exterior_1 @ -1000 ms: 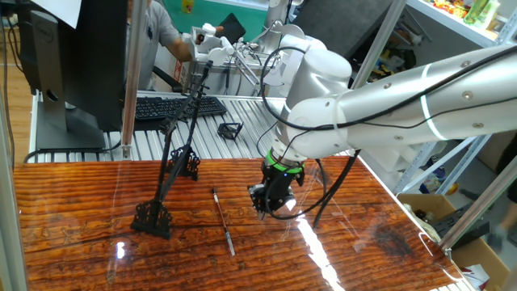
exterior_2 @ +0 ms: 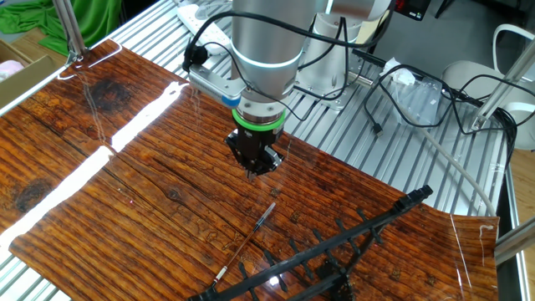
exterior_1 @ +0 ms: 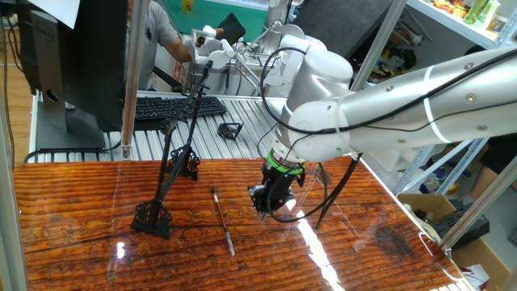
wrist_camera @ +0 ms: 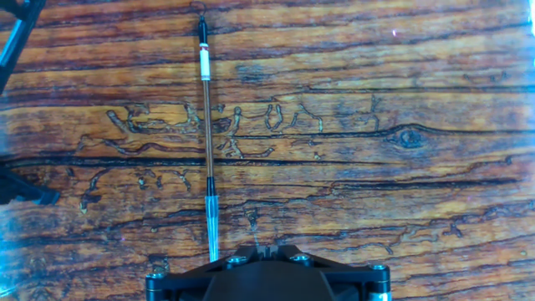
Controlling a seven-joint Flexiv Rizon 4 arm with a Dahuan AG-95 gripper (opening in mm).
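A thin brush (exterior_1: pixel 223 222) lies flat on the wood-patterned table, with a brown shaft, a dark looped end and a pale, clear-looking tip cover. In the wrist view the brush (wrist_camera: pixel 209 138) runs upright left of centre, its covered tip reaching down near the gripper. The two fingers meet there, shut, and nothing shows between them. My gripper (exterior_2: pixel 252 174) hangs above the table, beside the brush (exterior_2: pixel 246 244) and apart from it. A black rack (exterior_1: pixel 166 182) with a long top bar stands on the brush's other side.
Behind the wooden surface (exterior_1: pixel 73 259) stand a monitor (exterior_1: pixel 77 73) and a keyboard (exterior_1: pixel 179 107) on a ribbed metal top. The rack's pegged bar (exterior_2: pixel 334 241) rises close to the brush. On the gripper's far side from the rack, the table is bare.
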